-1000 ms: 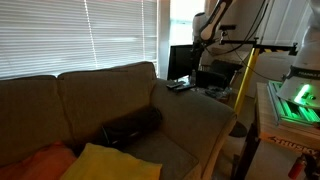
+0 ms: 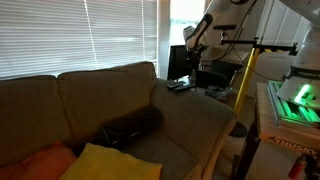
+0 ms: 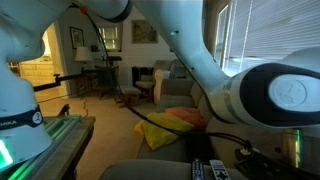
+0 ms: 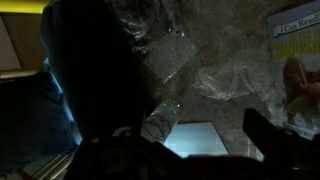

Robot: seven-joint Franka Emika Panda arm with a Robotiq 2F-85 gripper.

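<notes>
My gripper stands open in the wrist view, its dark fingers [image 4: 275, 139] wide apart at the lower edge. A clear bottle [image 4: 163, 118] shows beside the left finger, its lower part hidden by the gripper. Between the fingers, a pale flat rectangle [image 4: 197, 139] lies on the dark surface below. Crumpled clear plastic [image 4: 226, 76] lies farther up, and a picture book [image 4: 298, 70] is at the right edge. In exterior view 1 the gripper [image 2: 192, 55] hangs above the far end of the sofa, small and dark; contact with anything there cannot be made out.
A long black object [image 4: 95, 65] fills the left of the wrist view. Two remotes [image 3: 197, 170] lie on the sofa arm. A yellow pillow [image 2: 115, 163] rests on the sofa seat, and a yellow pole [image 2: 247, 75] rises beside the table [image 2: 285, 130].
The arm has come lower over the far end of the sofa and shifted slightly left in exterior view 1. The sofa and pillows have stayed put.
</notes>
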